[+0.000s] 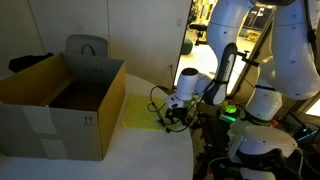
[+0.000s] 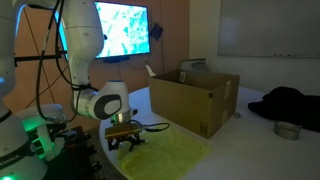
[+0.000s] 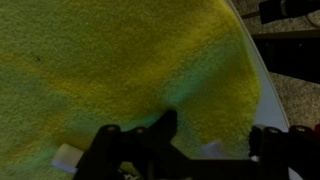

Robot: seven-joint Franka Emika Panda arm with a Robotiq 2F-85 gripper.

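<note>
A yellow-green cloth point(image 1: 138, 112) lies flat on the white table, also seen as the yellow towel point(image 2: 172, 153) in exterior view 2. My gripper point(image 1: 174, 119) is low over the cloth's edge nearest the robot base. In the wrist view the cloth point(image 3: 100, 60) fills most of the picture, with a fold rising toward my gripper. The dark fingers point(image 3: 155, 143) stand apart, low in that view, with cloth showing between and beneath them. Whether the fingers touch the cloth is too dark to tell.
A large open cardboard box point(image 1: 75, 115) stands on the table beyond the cloth. In exterior view 2, a round metal tin point(image 2: 288, 131) and a dark fabric heap point(image 2: 285, 104) lie to the right. The table's edge point(image 3: 268, 100) runs close beside the cloth.
</note>
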